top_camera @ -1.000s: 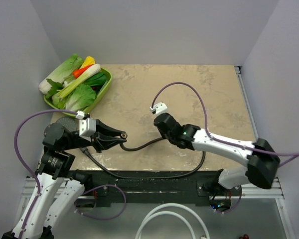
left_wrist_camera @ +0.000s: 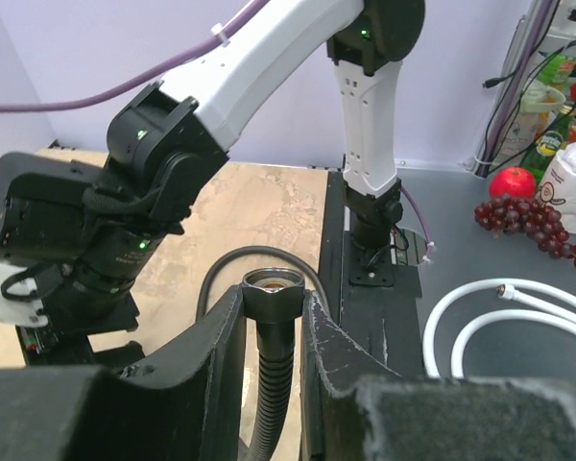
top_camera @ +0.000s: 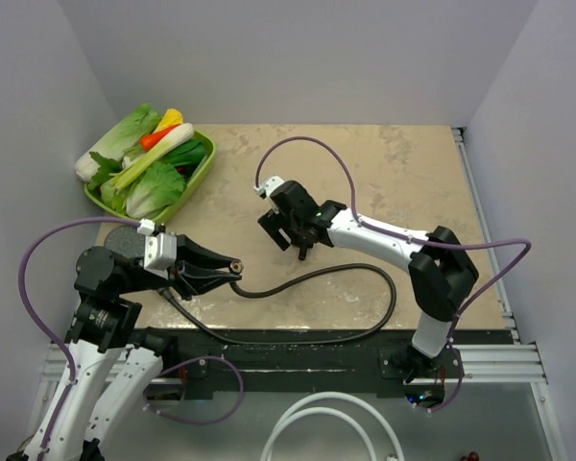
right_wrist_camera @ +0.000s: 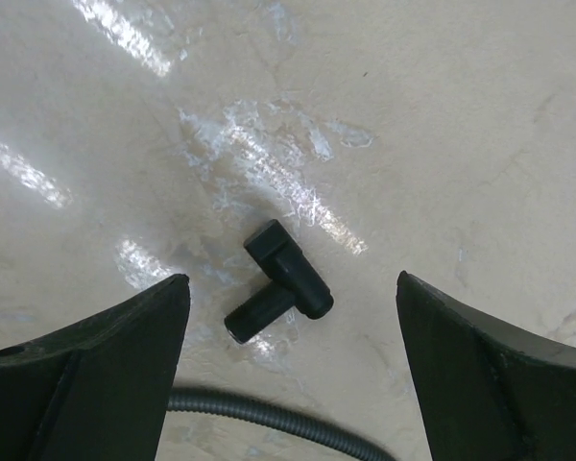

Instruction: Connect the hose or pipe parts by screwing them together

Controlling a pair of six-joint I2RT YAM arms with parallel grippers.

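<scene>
My left gripper (top_camera: 221,274) is shut on the end of a black corrugated hose (left_wrist_camera: 274,384), whose metal-lined fitting (left_wrist_camera: 274,298) stands upright between its fingers in the left wrist view. The hose (top_camera: 384,298) loops across the beige counter. My right gripper points down with its fingers wide apart, nothing held between them, above a black T-shaped fitting (right_wrist_camera: 307,288) lying on the counter. The hose passes just below that fitting in the right wrist view.
A green tray (top_camera: 204,168) of vegetables sits at the back left. Coiled white hoses (top_camera: 336,399) lie beyond the front edge. Walls enclose the back and sides. The back middle of the counter is clear.
The right arm has swung left and back over the counter, uncovering more of the black hose in the top view. My left gripper has barely moved.
</scene>
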